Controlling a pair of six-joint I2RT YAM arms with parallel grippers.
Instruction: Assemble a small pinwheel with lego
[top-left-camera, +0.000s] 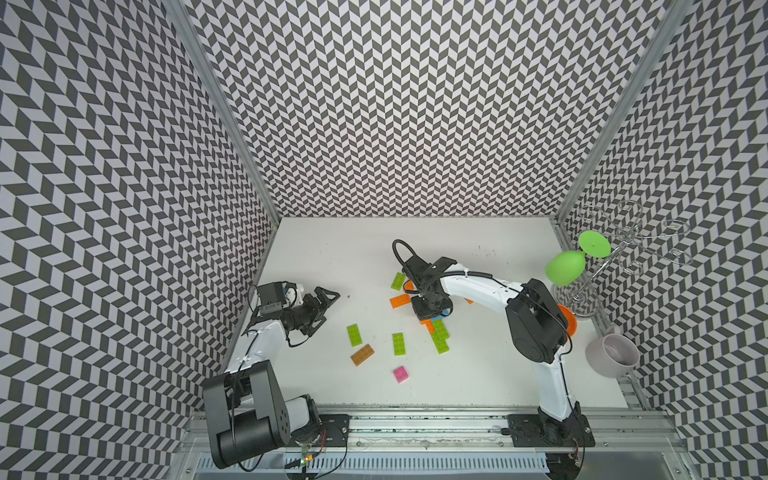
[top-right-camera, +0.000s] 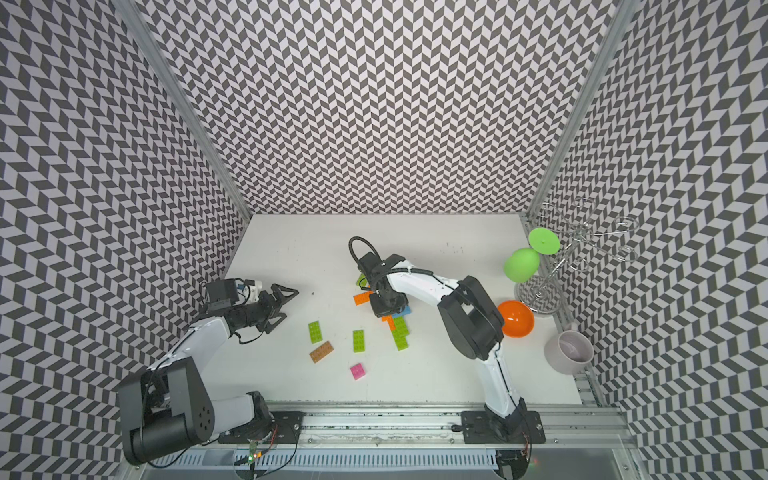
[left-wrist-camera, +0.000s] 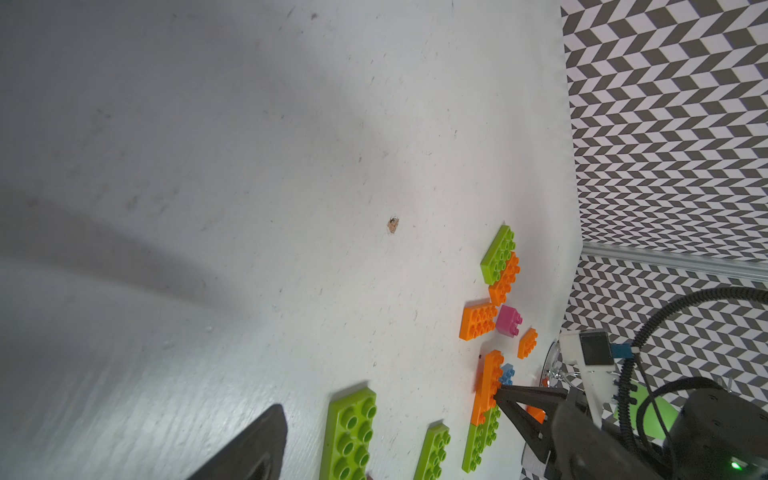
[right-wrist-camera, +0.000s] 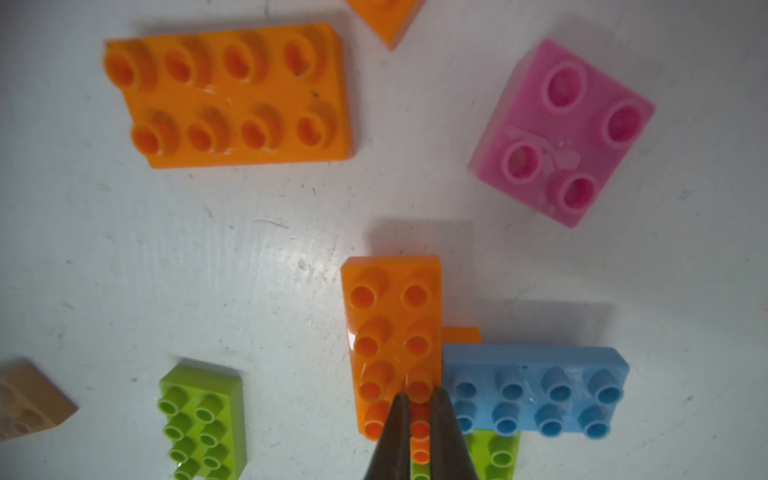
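Note:
In the right wrist view, an orange brick (right-wrist-camera: 392, 344) and a blue brick (right-wrist-camera: 536, 388) lie side by side at right angles on a joined group with a green brick (right-wrist-camera: 493, 452) and another orange piece (right-wrist-camera: 461, 334) lower down. My right gripper is at the front part of the orange brick, near its seam with the blue one. Its fingers stand narrowly apart, orange studs showing between them; whether they touch the brick is unclear. Far to the left, my left gripper (top-left-camera: 331, 309) stands open and empty above bare table.
Loose around the group lie an orange brick (right-wrist-camera: 236, 96), a pink brick (right-wrist-camera: 564, 132), a green brick (top-left-camera: 398, 344), another green brick (top-left-camera: 354, 335) and a brown brick (top-left-camera: 362, 355). A bowl (top-right-camera: 516, 318), mug (top-right-camera: 569, 352) and wire rack stand far right.

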